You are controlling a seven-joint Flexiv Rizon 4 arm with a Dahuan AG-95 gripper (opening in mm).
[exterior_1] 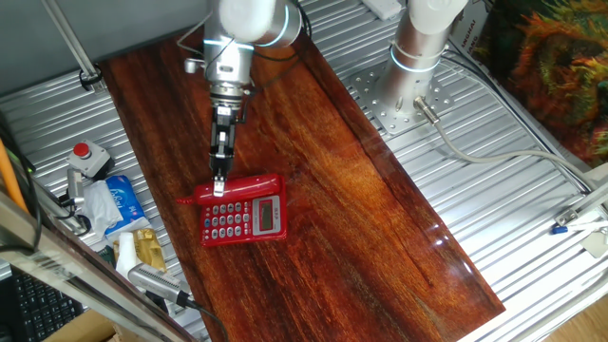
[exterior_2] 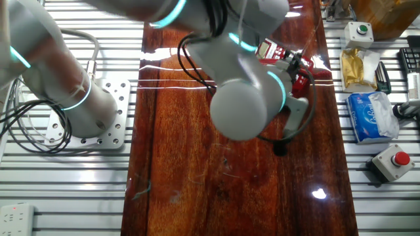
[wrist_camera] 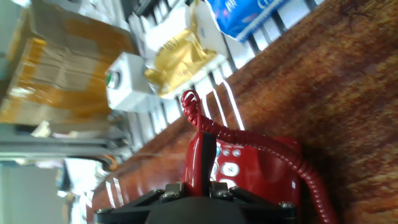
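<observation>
A red desk telephone (exterior_1: 244,236) with a grey keypad and small display sits on the wooden board. Its red handset (exterior_1: 255,183) lies along the phone's back edge in exterior view 1. My gripper (exterior_1: 219,186) reaches down over the handset's left half. Seen from the wrist, the handset (wrist_camera: 194,165) stands between the fingers, which are shut on it. A coiled red cord (wrist_camera: 249,138) runs from the handset's end past the phone body (wrist_camera: 267,171). From exterior view 2, the arm hides the gripper and much of the phone. Any gap beneath the handset is hard to judge.
Left of the board are a red-button box (exterior_1: 90,160), a blue-white packet (exterior_1: 122,205), a gold packet (exterior_1: 149,249) and a white-grey handheld device (exterior_1: 157,281). The board's (exterior_1: 380,228) right half is clear.
</observation>
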